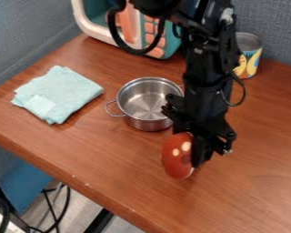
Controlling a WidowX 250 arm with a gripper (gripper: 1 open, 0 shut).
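A red toy with pale spots, mushroom-like point(177, 158), is at the middle right of the wooden table. My gripper point(195, 149) is a black arm reaching down from the top, its tip at the red toy's right side and partly covering it. Whether the fingers are closed on the toy is hard to tell. A small steel pot point(142, 105) sits just behind and left of the toy.
A folded pale blue cloth point(57, 91) lies at the left. A toy microwave point(105, 20) and a can point(246, 56) stand at the back. The table point(112, 173) is clear in front and at the right; its edge runs along the lower left.
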